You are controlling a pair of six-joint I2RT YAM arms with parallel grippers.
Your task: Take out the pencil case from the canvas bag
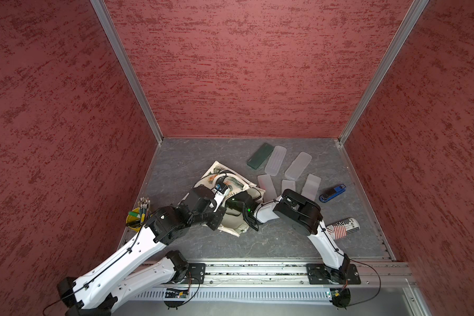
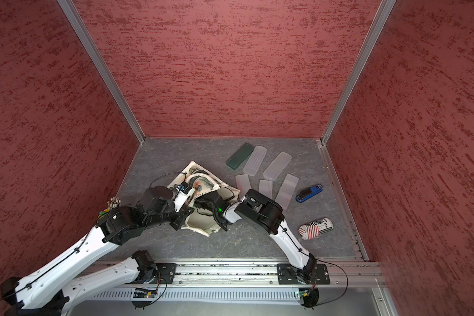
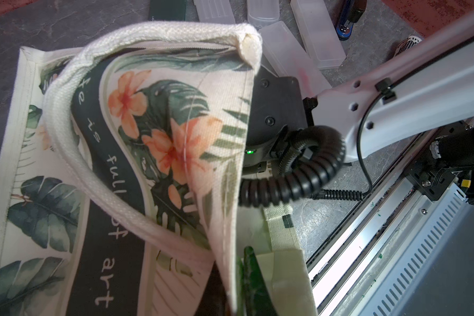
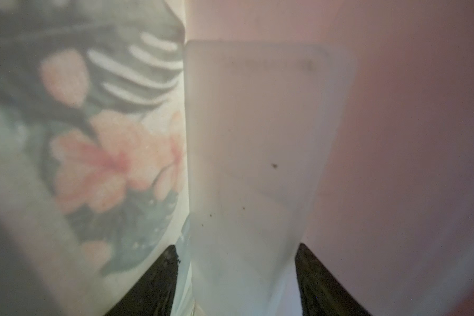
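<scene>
The cream canvas bag (image 1: 231, 223) with floral print lies open at the table's middle-left. My left gripper is shut on the bag's fabric edge, holding it up. My right gripper reaches inside the bag with its fingertips, its dark body visible at the bag's edge in both top views. In the right wrist view its fingers stand part open around a translucent pencil case (image 4: 252, 131), which lies against the floral inner fabric; whether they touch it I cannot tell.
Several pencil cases (image 1: 298, 166) lie at the back right, with a blue tool (image 1: 331, 192) and a can (image 2: 315, 228) further right. A yellow pen cup (image 1: 134, 218) stands at the left.
</scene>
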